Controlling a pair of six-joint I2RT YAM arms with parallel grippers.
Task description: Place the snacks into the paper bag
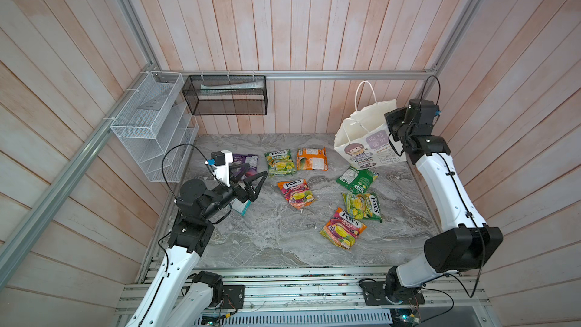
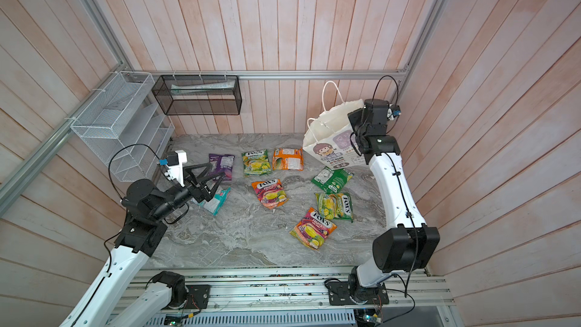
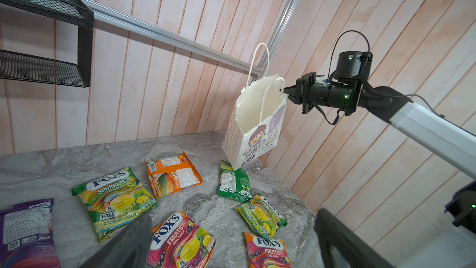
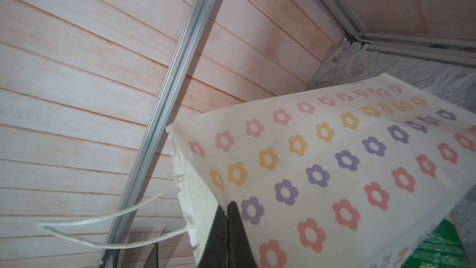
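Observation:
The white paper bag (image 1: 369, 145) is tilted leftward at the back right, lifted at least partly off the counter. My right gripper is shut on its upper edge. My left gripper (image 1: 254, 181) stands open above the left of the counter, nothing between its fingers. Several snack packs lie flat: purple (image 2: 221, 166), teal (image 2: 215, 201), spring tea (image 2: 256, 161), orange (image 2: 288, 158), pink fruits (image 2: 269, 192), green (image 2: 331, 180), yellow-green (image 2: 333, 206) and front fruits (image 2: 311, 230).
White wire shelves (image 1: 145, 127) hang on the left wall, a black mesh basket (image 1: 224, 103) on the back rail. The front left of the marble counter (image 1: 260, 242) is clear.

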